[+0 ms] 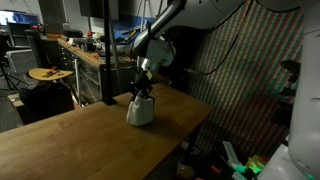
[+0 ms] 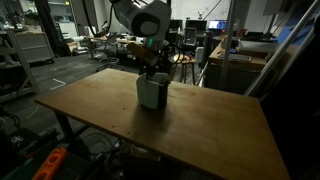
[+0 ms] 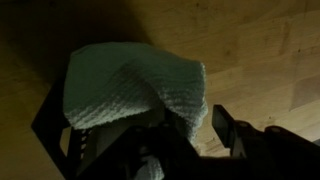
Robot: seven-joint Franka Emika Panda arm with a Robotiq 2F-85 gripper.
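A pale cloth (image 1: 139,112) hangs over a dark container on the table; in exterior view 2 the cloth (image 2: 151,93) covers its near side. My gripper (image 1: 145,90) points down from the arm, right at the top of the cloth. In the wrist view the whitish-green cloth (image 3: 130,80) fills the middle, lying across the black container's ridged edge (image 3: 52,125). The dark fingers (image 3: 238,134) of my gripper stand apart at the bottom of that view. Pale cloth shows between them.
The wooden table (image 1: 75,145) is bare to the left of the container in exterior view 1. Bare wood (image 2: 225,125) also spreads to the right in exterior view 2. A dark post (image 1: 108,50) rises behind the table.
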